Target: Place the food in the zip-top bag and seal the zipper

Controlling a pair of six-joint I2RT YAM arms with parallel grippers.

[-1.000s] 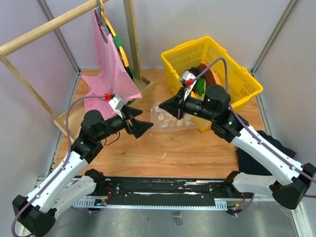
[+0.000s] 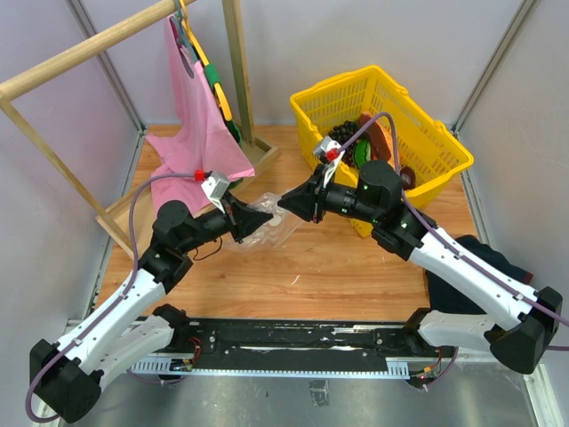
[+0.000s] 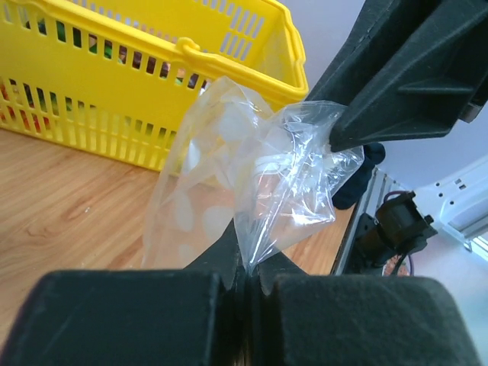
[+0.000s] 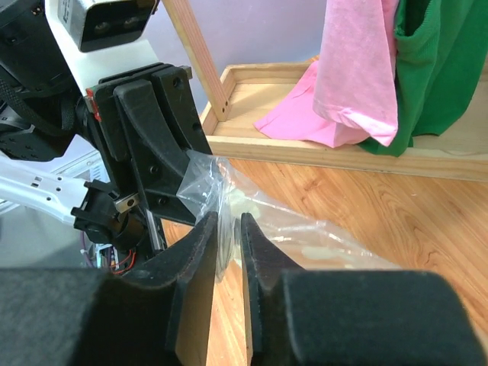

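Observation:
A clear zip top bag (image 2: 274,228) printed with pale spots hangs between my two grippers. My left gripper (image 2: 252,228) is shut on a gathered part of its film. In the left wrist view the bag (image 3: 263,171) fans upward from those shut fingers, its upper corner touching the right gripper's fingers (image 3: 408,88). A narrow gap shows between the fingertips of my right gripper in the right wrist view; the bag (image 4: 263,210) lies right at them. No food can be made out inside the bag.
A yellow basket (image 2: 313,104) with toy food, including dark grapes (image 2: 344,132), stands behind my right arm. At the back left, pink cloth (image 2: 200,133) hangs on a wooden rack (image 2: 98,49). Dark cloth (image 2: 462,289) lies at right. The front tabletop is clear.
My left gripper was open and apart from the bag; it has moved right and shut on its film. My right gripper has shifted left with the bag, which now looks bunched instead of spread.

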